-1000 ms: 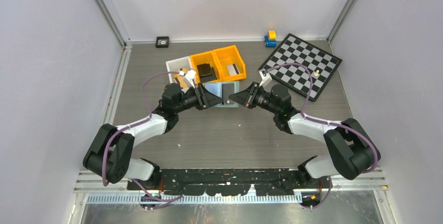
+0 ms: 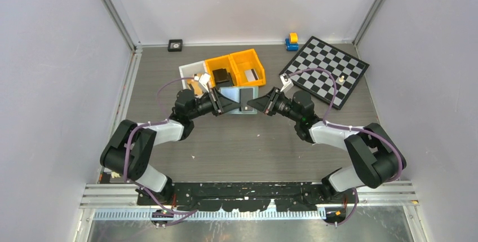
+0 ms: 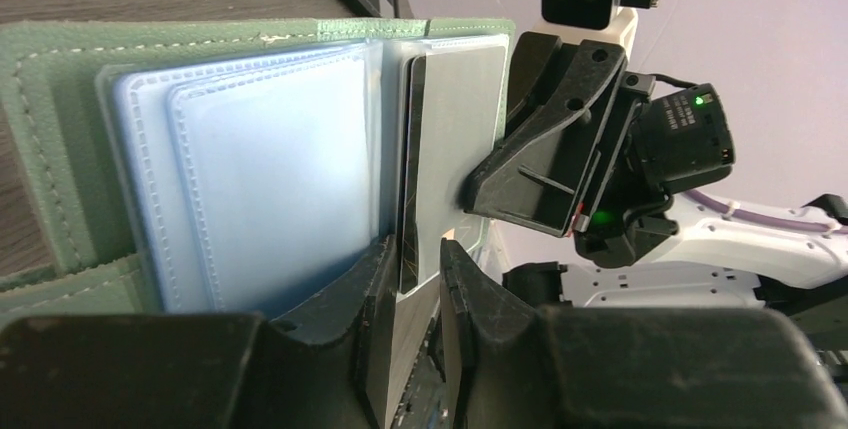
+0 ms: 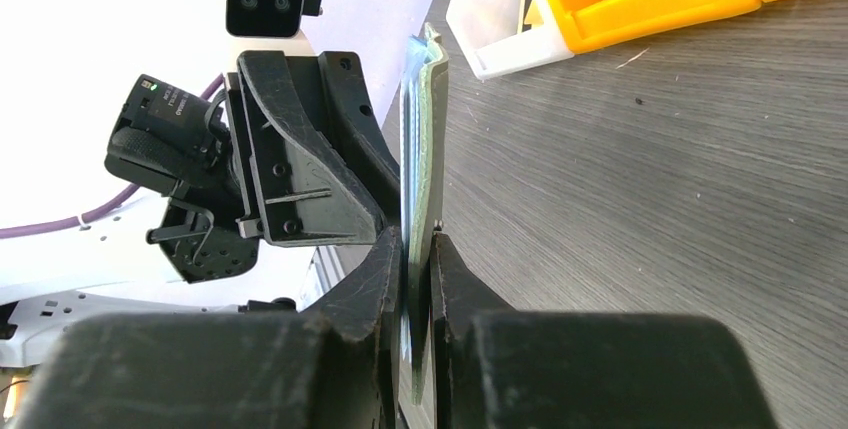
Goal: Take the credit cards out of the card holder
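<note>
Between the two arms hangs a pale green card holder (image 2: 243, 111), held open, with clear pale blue sleeves (image 3: 280, 169). A grey card with a dark edge (image 3: 460, 99) sits in the holder's right-hand sleeve in the left wrist view. My left gripper is slightly open at that card's near edge, its fingertips on either side of the edge's lower end; whether they touch it I cannot tell. In the right wrist view the holder stands edge-on, and my right gripper is shut on its side.
Behind the holder are orange bins (image 2: 261, 82) and a white bin (image 2: 186, 69); a white card (image 2: 251, 75) lies in the right orange one. A chessboard (image 2: 321, 61) lies back right. The table's front middle (image 2: 242, 152) is clear.
The left upper arm and elbow have swung inward and back, while the left gripper has shifted slightly to the right. The holder and right gripper have barely moved.
</note>
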